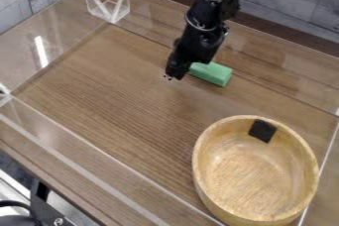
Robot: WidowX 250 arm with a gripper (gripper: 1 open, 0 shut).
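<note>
The black robot arm reaches down from the top middle of the camera view, its gripper [176, 70] low over the wooden table, shut with nothing visible between its fingers. Just right of the fingertips a green block [212, 74] lies on the tabletop, its left part partly behind the gripper.
A large tan bowl [253, 192] with a black piece [263, 132] on its rim fills the lower right. A white wire-like holder [109, 4] is at the upper left. The table [106, 101] is bare across its middle and left.
</note>
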